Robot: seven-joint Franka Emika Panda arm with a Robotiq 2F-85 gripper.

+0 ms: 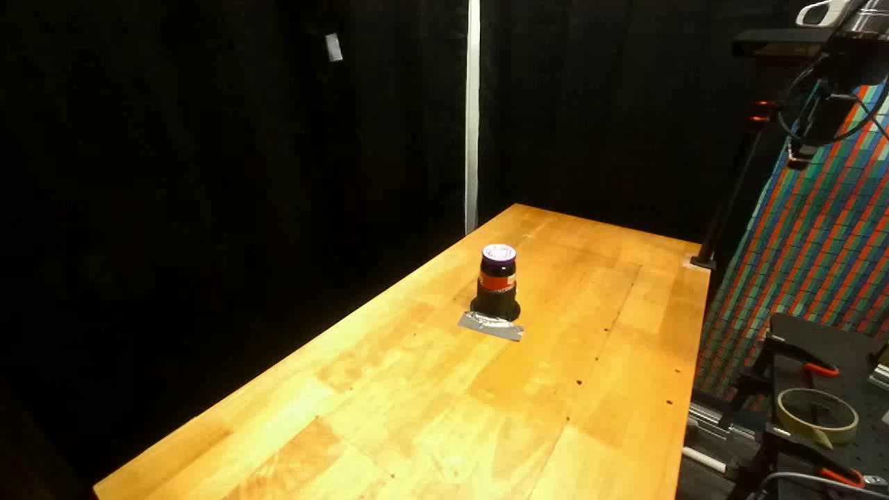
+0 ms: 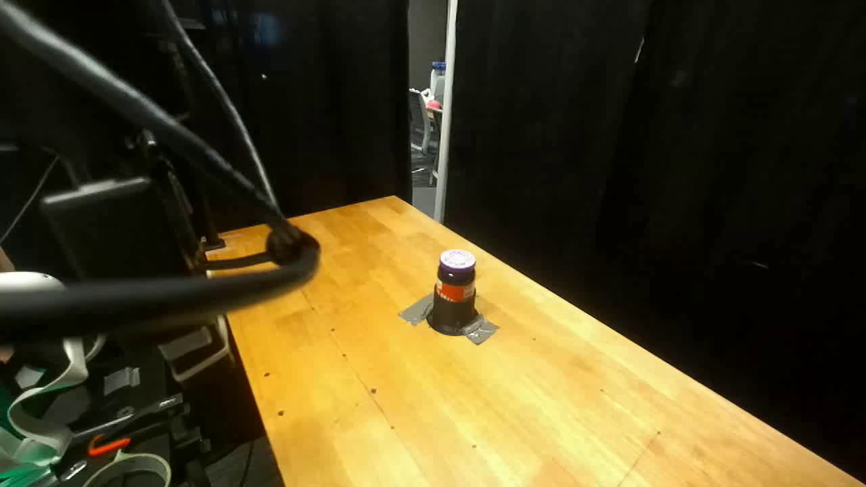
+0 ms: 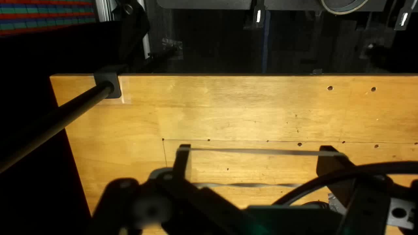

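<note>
A dark jar with a white-topped purple lid and an orange label stands upright in a black round holder. The same jar and holder appear in the second exterior view. Grey tape lies at the holder's base on the wooden table. In the wrist view my gripper is open, its dark fingers wide apart above the table. Two thin bands stretch across between them, and no object is held. The jar is not recognizable in the wrist view; tape shows beside one finger.
A black pole is fixed at a table corner. Cables hang in front of the second exterior camera. Beside the table, a black side surface carries clamps and a tape roll. Most of the tabletop is bare.
</note>
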